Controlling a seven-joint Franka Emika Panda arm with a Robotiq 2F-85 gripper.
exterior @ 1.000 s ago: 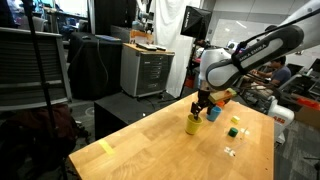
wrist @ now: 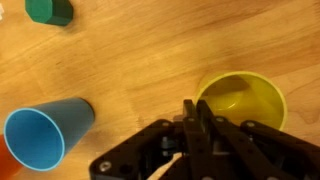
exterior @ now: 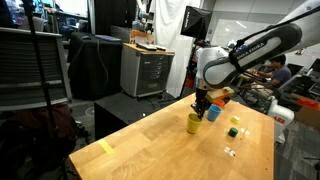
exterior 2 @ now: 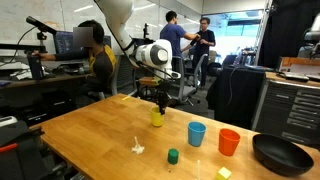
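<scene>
A yellow cup (exterior: 194, 125) stands upright on the wooden table, near its middle in exterior view 1. My gripper reaches down over one side of the cup. In the wrist view its fingers close together at the near-left rim of the yellow cup (wrist: 245, 98), with the thin wall between them. The inside of the cup looks empty. From exterior view 2, the same yellow cup (exterior 2: 157, 120) sits right below the arm's end.
Off to one side stand a blue cup (exterior 2: 197, 132), a red cup (exterior 2: 229, 142), a small green object (exterior 2: 173, 156), a yellow block (exterior 2: 223, 173) and a black bowl (exterior 2: 282, 155). Small white pieces (exterior 2: 137, 149) lie nearby. Much of the table (exterior: 130, 150) is bare.
</scene>
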